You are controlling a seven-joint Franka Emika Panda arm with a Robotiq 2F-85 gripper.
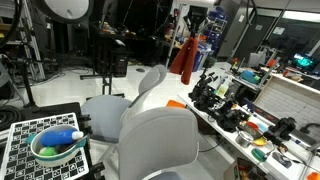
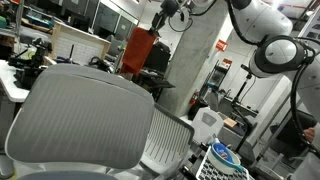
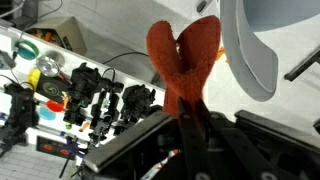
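A red-orange cloth (image 1: pixel 187 58) hangs in the air from my gripper (image 1: pixel 195 33), which is shut on its upper part. In exterior view 2, the cloth (image 2: pixel 138 50) dangles above the chairs, clear of them. The wrist view shows the cloth (image 3: pixel 185 60) bunched between the fingers and spreading out below; it hides much of the fingertips. A white chair back (image 1: pixel 150 88) stands below and to the left of the cloth in exterior view 1, with nothing draped over it.
A nearer grey chair (image 1: pixel 158 140) fills the foreground. Along the right side, a table carries black equipment (image 1: pixel 215 95) and several small items. A green bowl (image 1: pixel 57 148) holding a blue object sits on a grid-patterned surface at lower left.
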